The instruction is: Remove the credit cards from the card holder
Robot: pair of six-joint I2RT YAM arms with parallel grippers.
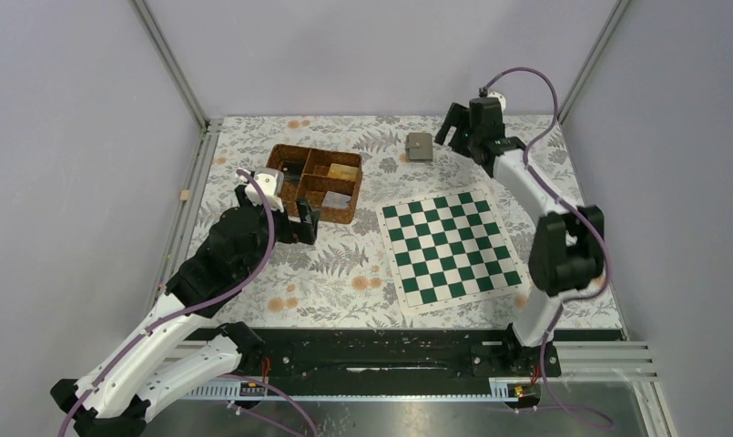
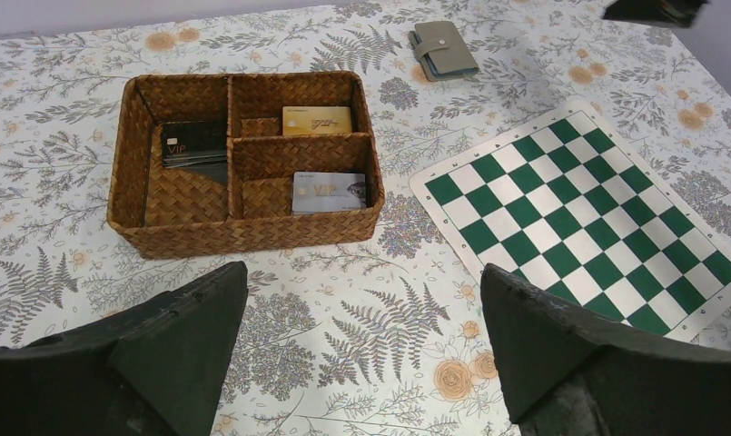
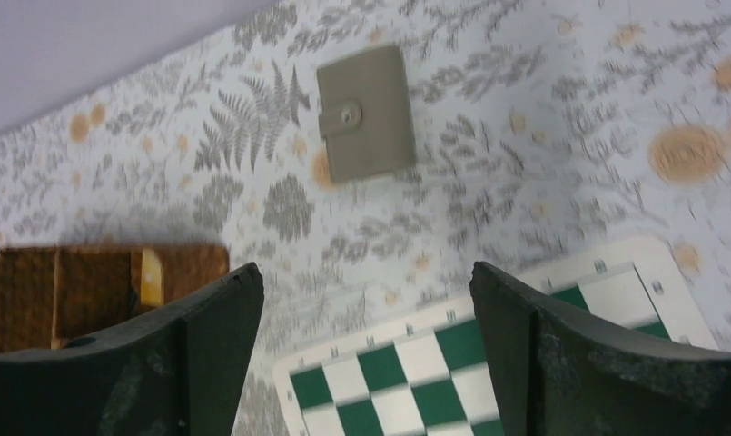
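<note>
A closed grey card holder (image 1: pixel 419 147) with a snap strap lies flat at the back of the table. In the right wrist view the card holder (image 3: pixel 370 118) is whole and untouched, ahead of the open fingers of my right gripper. From above, that right gripper (image 1: pixel 446 127) is just to the right of the holder. My left gripper (image 1: pixel 310 221) stands open and empty near the front of a woven box (image 2: pixel 252 234). In this box's compartments are black cards (image 2: pixel 193 141), a gold card (image 2: pixel 317 120) and a silver card (image 2: pixel 329 193).
A green and white chessboard mat (image 1: pixel 453 250) covers the right middle of the table. Between the woven box and the mat, patterned tablecloth (image 1: pixel 349 273) is bare. Walls close off the back and both sides.
</note>
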